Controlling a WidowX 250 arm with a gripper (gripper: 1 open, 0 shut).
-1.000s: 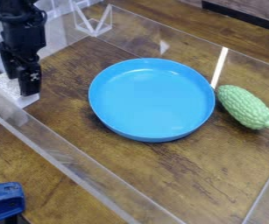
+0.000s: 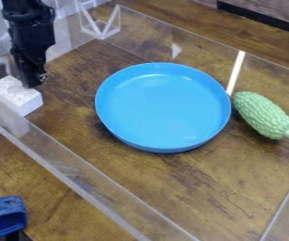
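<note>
My black gripper (image 2: 34,69) hangs at the upper left, shut, with nothing visible between its fingers. Just below and left of it a white block (image 2: 15,97) lies on the wooden surface beside the clear wall. A blue plate (image 2: 162,104) sits in the middle, and a green bumpy vegetable (image 2: 261,115) lies to its right.
Clear plastic walls (image 2: 96,184) border the wooden surface. A blue object (image 2: 1,216) is at the lower left. The wood below the plate and between gripper and plate is bare.
My gripper has risen and shifted slightly right, uncovering more of the white block. The plate and green vegetable are unchanged.
</note>
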